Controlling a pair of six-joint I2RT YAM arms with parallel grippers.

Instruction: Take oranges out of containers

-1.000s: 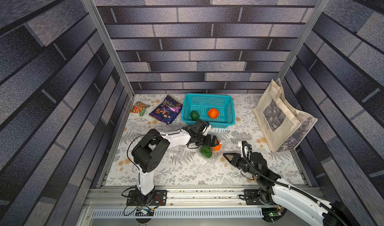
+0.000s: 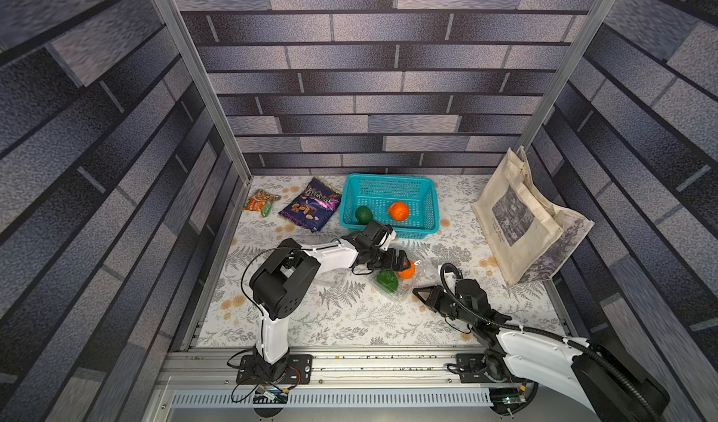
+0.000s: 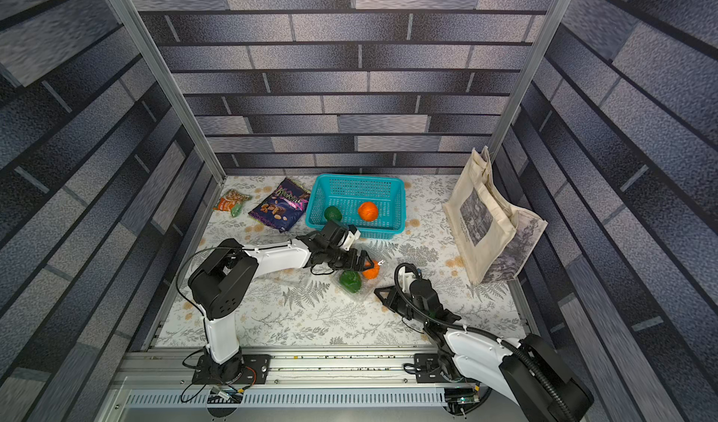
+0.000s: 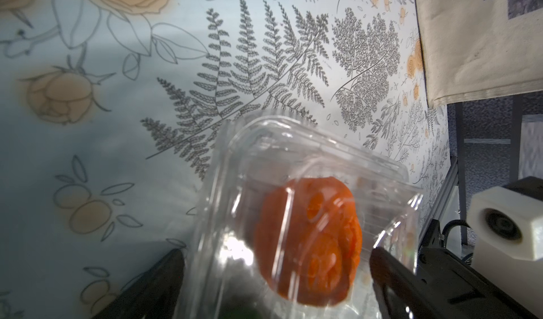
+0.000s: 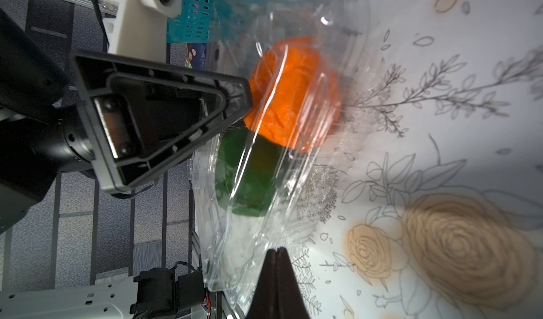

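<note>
A clear plastic clamshell container [image 5: 237, 234] holds an orange [image 2: 407, 271] and a green fruit [image 2: 386, 281] in front of the teal basket. My left gripper stands open over the container, its two fingers on either side of the plastic around the orange. My right gripper [image 2: 420, 293] is at the container's front right; in its wrist view the fingers are shut, close to the plastic, nothing visible between them. A second orange [image 2: 398, 211] and another green fruit [image 2: 363, 214] lie in the basket [image 2: 419, 186].
A dark snack bag [image 2: 310, 205] and a small packet [image 2: 261, 202] lie at the back left. A canvas tote [image 2: 523, 227] stands on the right. The front left of the floral surface is clear apart from my left arm.
My right gripper has moved slightly left toward the container and its arm has shifted up. The left gripper and the container's contents have shifted only slightly.
</note>
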